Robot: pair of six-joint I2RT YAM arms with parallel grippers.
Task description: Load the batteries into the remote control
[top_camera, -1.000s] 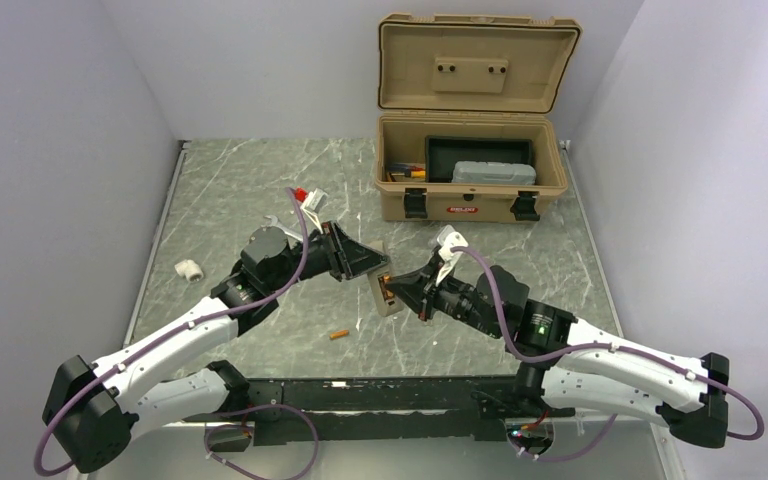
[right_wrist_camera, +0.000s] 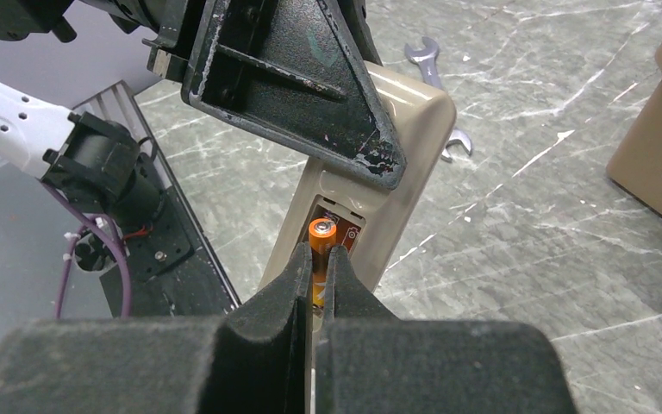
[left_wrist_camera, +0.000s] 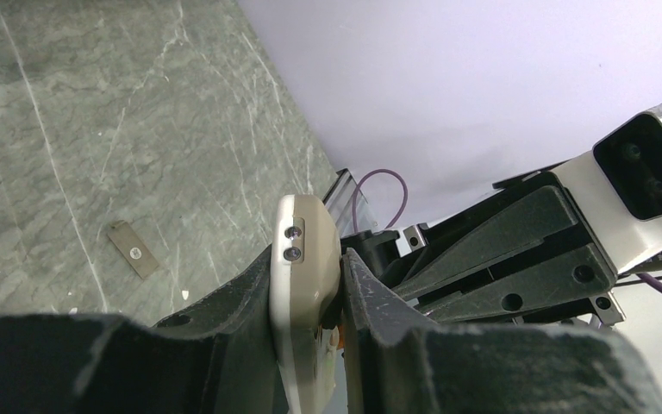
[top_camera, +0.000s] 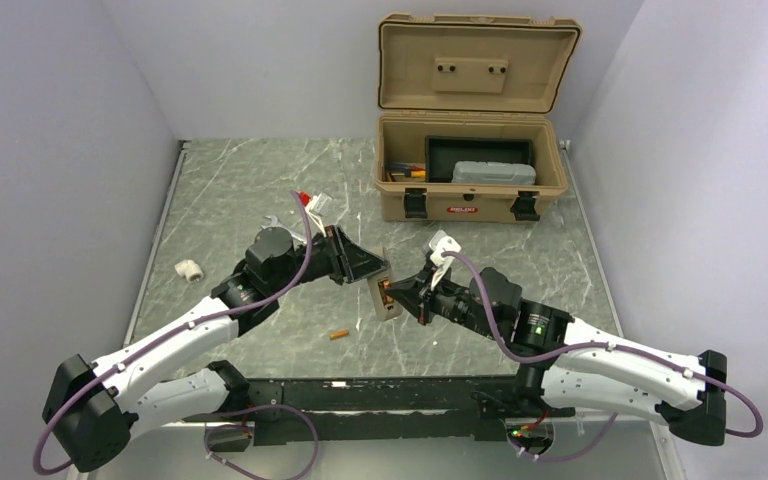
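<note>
My left gripper (top_camera: 365, 262) is shut on the beige remote (left_wrist_camera: 303, 259), which it holds tilted above the table with the battery compartment (right_wrist_camera: 345, 226) open. My right gripper is shut on an orange battery (right_wrist_camera: 322, 231), its fingertips at that compartment; how far the battery sits inside is unclear. Another orange battery (top_camera: 339, 334) lies on the table in front of the grippers. A small flat metal piece (left_wrist_camera: 134, 250), possibly the cover, lies on the table in the left wrist view.
An open tan toolbox (top_camera: 400, 205) stands at the back right. A wrench (right_wrist_camera: 427, 60) lies behind the left gripper, with a red object (top_camera: 304, 197) near it. A white object (top_camera: 188, 270) lies at the left. The front right of the table is fairly clear.
Both arms have shifted very slightly, the remote and right gripper moving a few pixels in the top view. Both grippers remain shut.
</note>
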